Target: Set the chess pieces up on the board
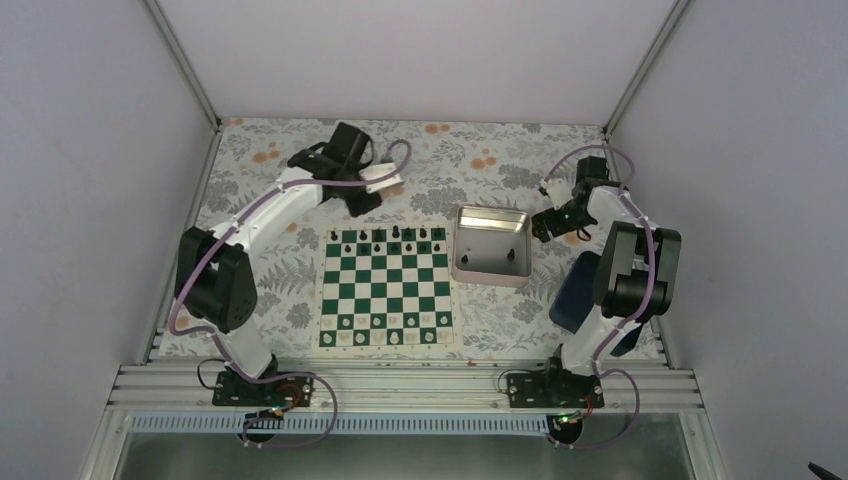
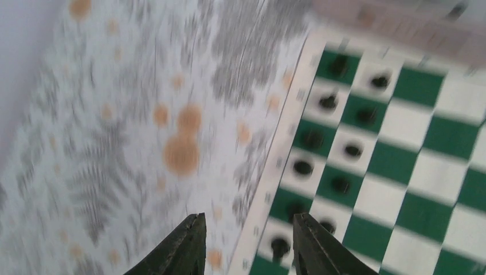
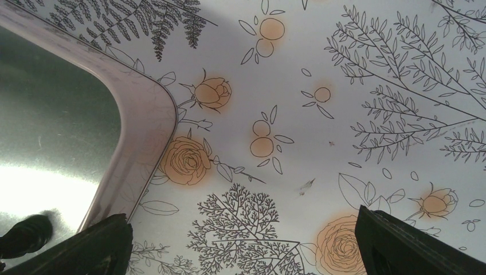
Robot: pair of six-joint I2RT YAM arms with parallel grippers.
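Observation:
The green-and-white board (image 1: 386, 290) has dark pieces along its back two rows, blurred in the left wrist view, and pale pieces on the front two. The metal box (image 1: 490, 270) right of it holds two dark pieces (image 1: 465, 258). My left gripper is open with nothing held, raised above the board's back-left edge. My right gripper stands open and empty over the table just right of the box, where a dark piece (image 3: 26, 235) shows inside.
A dark blue tray (image 1: 573, 290) lies right of the box, partly under the right arm. The back of the table is clear.

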